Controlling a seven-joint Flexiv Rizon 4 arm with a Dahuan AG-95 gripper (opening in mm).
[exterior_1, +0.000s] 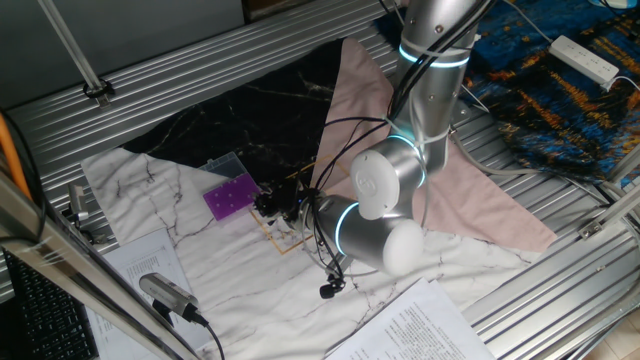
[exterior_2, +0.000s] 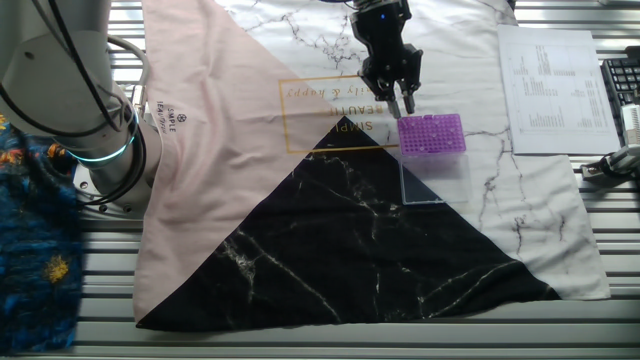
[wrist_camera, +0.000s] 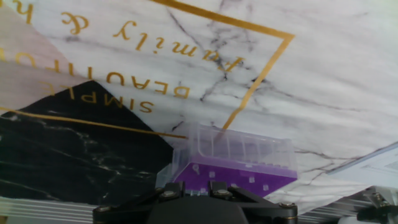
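Note:
A purple rack box with small holes lies on the cloth, its clear lid spread flat beside it, partly on the black part and partly on the white. My gripper points down at the corner of the box, by the side away from the lid. In the wrist view, the fingertips overlap the near edge of the purple box, with clear plastic walls behind. A small gap separates the fingers; something pale shows there, but whether it is held or lies behind is unclear. Contact with the box cannot be made out.
The marble-print cloth covers most of the table and is largely bare around the box. Printed sheets and a keyboard lie to one side. A small grey device with a cable stands near the sheets.

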